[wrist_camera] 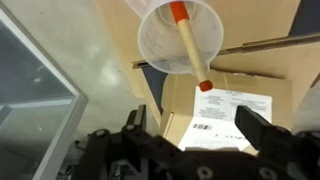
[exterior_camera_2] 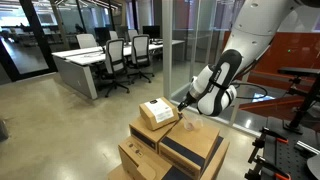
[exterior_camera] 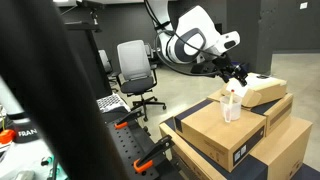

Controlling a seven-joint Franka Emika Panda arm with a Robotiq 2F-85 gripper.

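A clear cup [wrist_camera: 178, 40] appears at the top of the wrist view. In it leans a wooden stick [wrist_camera: 189, 42] with red ends, one end reaching past the rim towards my gripper. Exterior view 1 has the cup [exterior_camera: 231, 107] standing on a cardboard box [exterior_camera: 222, 130]. My gripper is open along the bottom of the wrist view, its dark fingers [wrist_camera: 137, 128] wide apart with nothing seen between them. From outside, the gripper [exterior_camera: 236, 76] hangs above and slightly behind the cup; its fingertips are too small to make out there.
Behind the cup lies another cardboard box [exterior_camera_2: 157, 113] with a white label [wrist_camera: 222, 120]. More boxes [exterior_camera: 285, 145] stand around and below. Open floor [exterior_camera_2: 80, 130] stretches left of the boxes, with office chairs [exterior_camera_2: 113, 55] and desks farther back.
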